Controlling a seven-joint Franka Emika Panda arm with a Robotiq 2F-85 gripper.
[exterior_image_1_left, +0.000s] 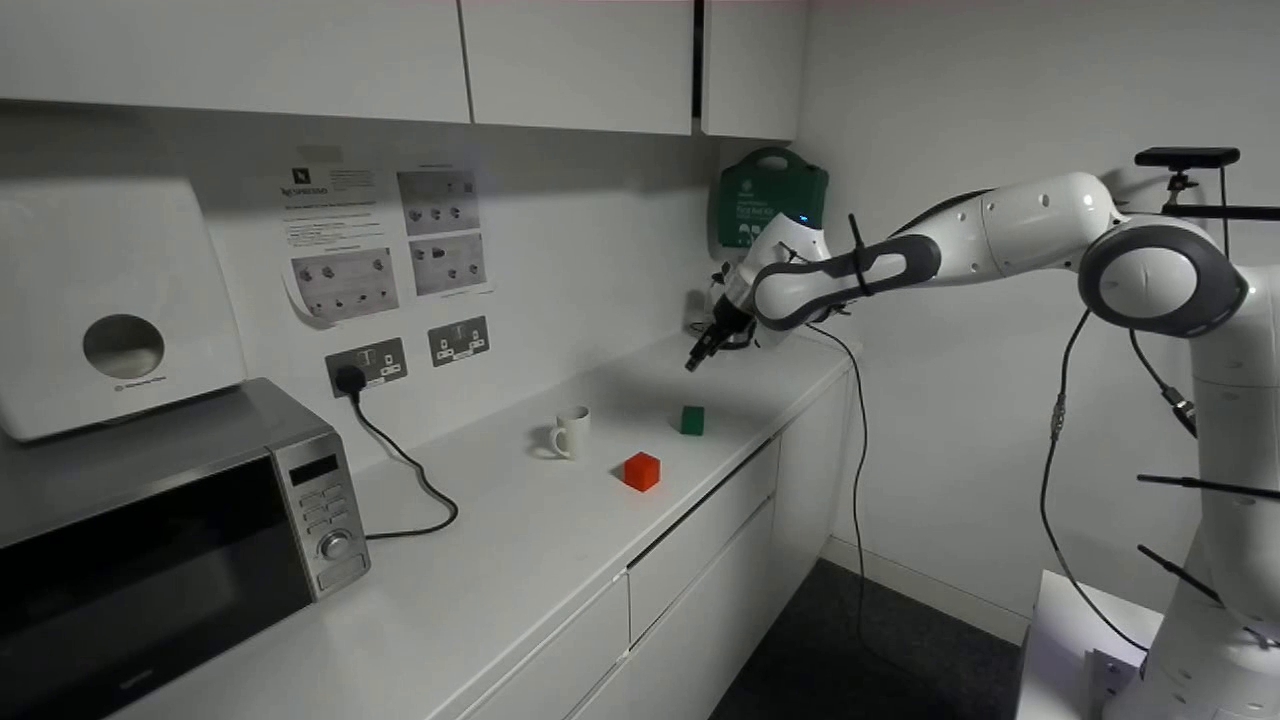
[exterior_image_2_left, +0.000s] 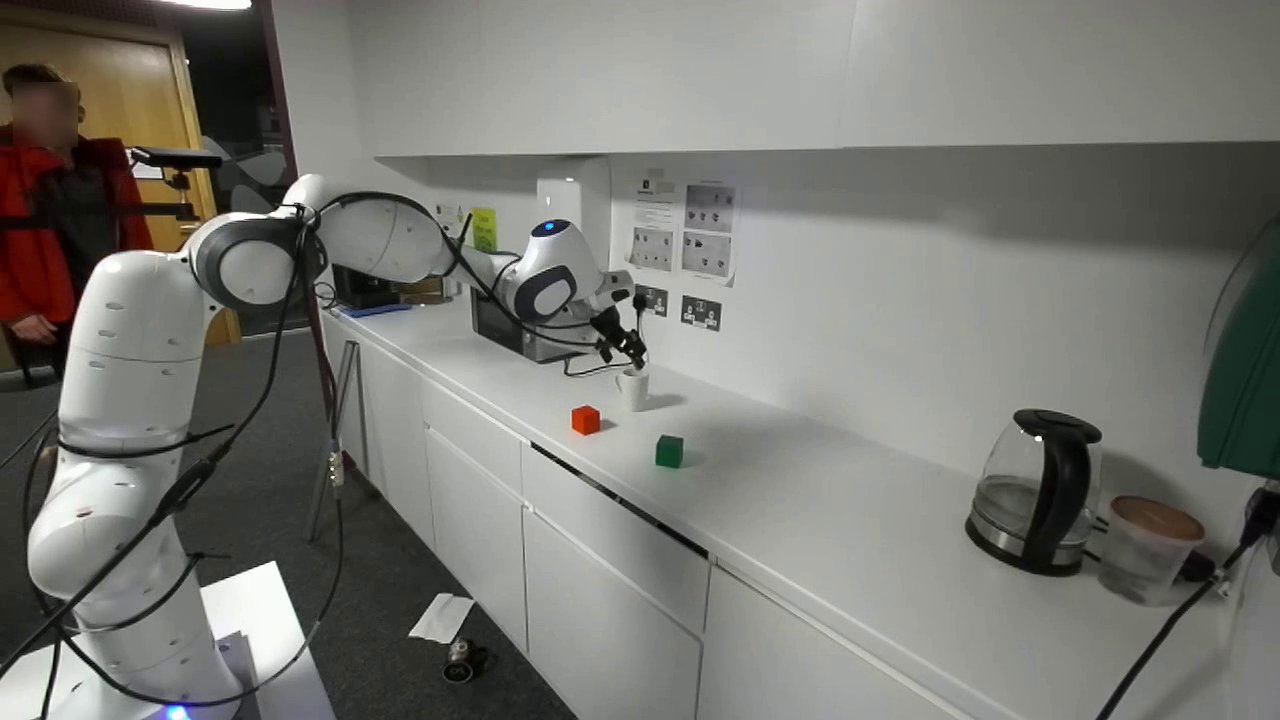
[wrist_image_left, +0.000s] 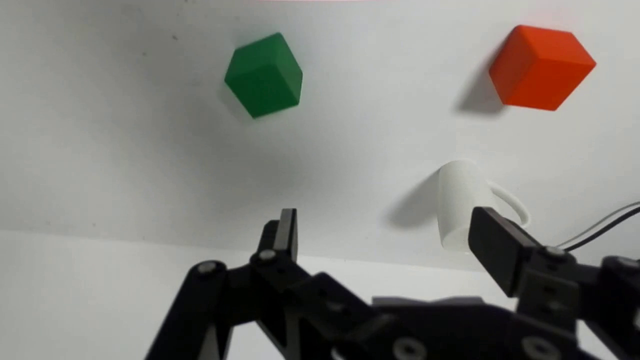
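Note:
My gripper stands open with nothing between its fingers, well above the counter. In exterior view 1 the gripper (exterior_image_1_left: 703, 348) hangs up and behind the small green cube (exterior_image_1_left: 692, 420). Toward the counter's front edge sits a red cube (exterior_image_1_left: 642, 472). A white mug (exterior_image_1_left: 575, 432) stands upright nearer the wall. In the wrist view the green cube (wrist_image_left: 264, 77) is at upper left and the red cube (wrist_image_left: 541, 67) at upper right. My right finger (wrist_image_left: 501, 249) partly covers the white mug (wrist_image_left: 462, 201) there. A dark mug (exterior_image_2_left: 463, 660) lies on the floor.
A microwave (exterior_image_1_left: 168, 528) fills the counter's left end, its cable running along the wall. At the other end stand a glass kettle (exterior_image_2_left: 1038, 492) and a lidded tub (exterior_image_2_left: 1146, 550). Paper (exterior_image_2_left: 440, 617) lies on the floor. A person (exterior_image_2_left: 60, 216) stands behind the arm.

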